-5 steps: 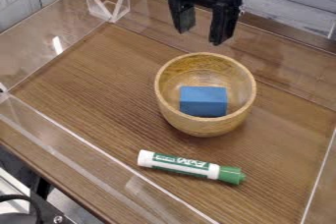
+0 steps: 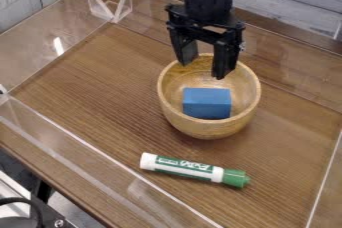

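Observation:
My black gripper (image 2: 205, 50) hangs open over the back part of a light wooden bowl (image 2: 183, 124), its fingers pointing down with nothing seen between them. A blue block (image 2: 207, 102) lies in the front part of the bowl, below the gripper and apart from it. A white tube with a green end (image 2: 194, 169) lies on the wooden table in front of the bowl.
The wooden table (image 2: 94, 97) is clear to the left and right of the bowl. Transparent walls run along the left side, and a black cable lies at the bottom left corner.
My gripper has come forward and down from behind the bowl to over it. The bowl, block and tube have not visibly moved.

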